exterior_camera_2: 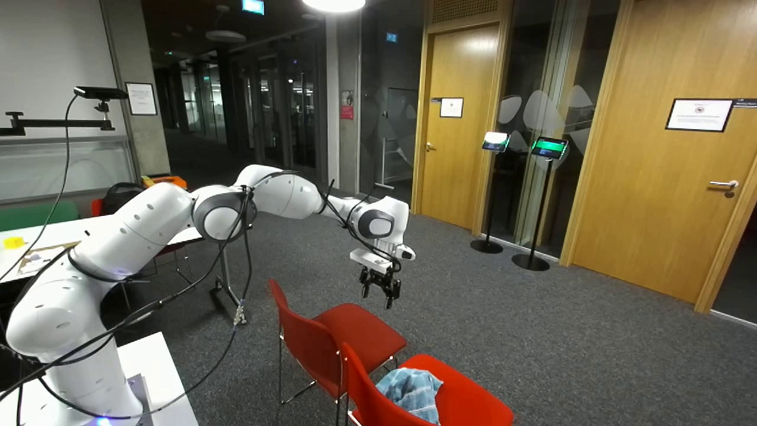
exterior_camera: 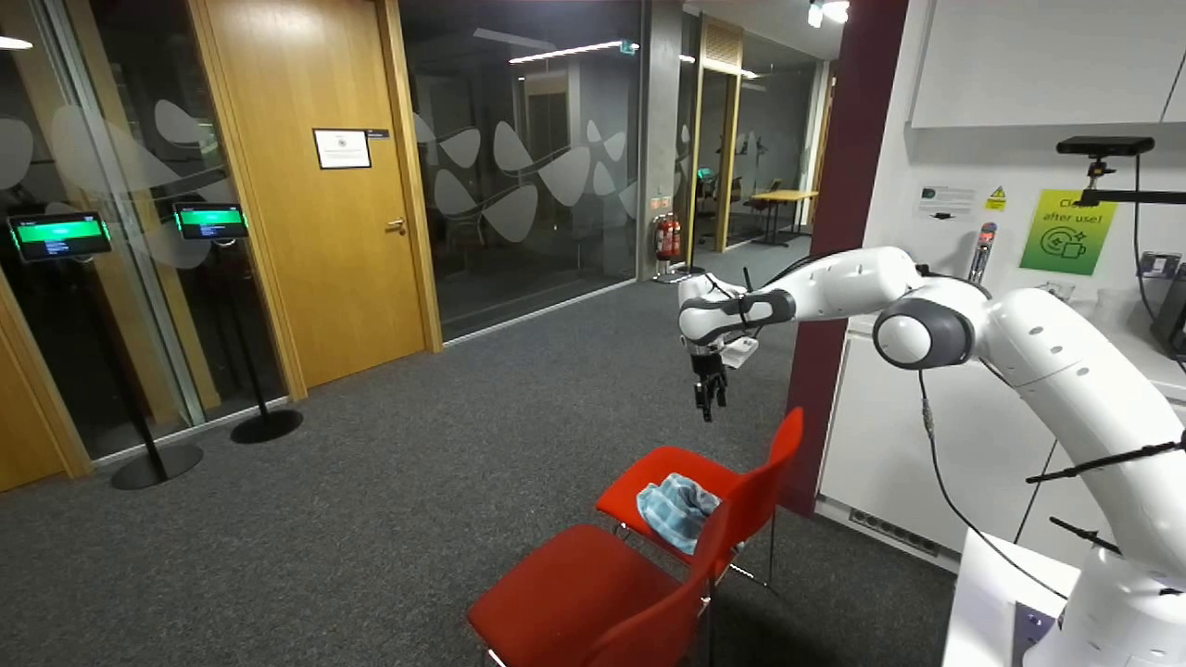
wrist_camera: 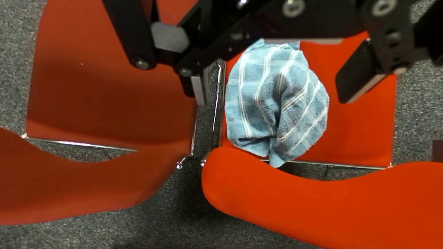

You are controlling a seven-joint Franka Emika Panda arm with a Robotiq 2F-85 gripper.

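A blue cloth with white stripes [wrist_camera: 249, 95] lies crumpled on the seat of a bright red chair [wrist_camera: 357, 132]. It shows on that seat in both exterior views too, as a blue cloth [exterior_camera: 675, 511] and a blue cloth [exterior_camera_2: 411, 393]. Above the chairs hangs my gripper [exterior_camera: 712, 407], fingers down and clear of the cloth. From the wrist, my gripper has its fingers spread wide, one on each side of the cloth in the picture. Nothing is held between them.
A darker red chair [exterior_camera_2: 358, 330] stands beside the first one; the chair backs rise close to the cloth. White cabinets [exterior_camera: 923, 422] and a maroon pillar [exterior_camera: 823, 411] are nearby. Open carpet [exterior_camera: 445, 467] stretches away from the chairs, towards two tablet stands [exterior_camera: 265, 426].
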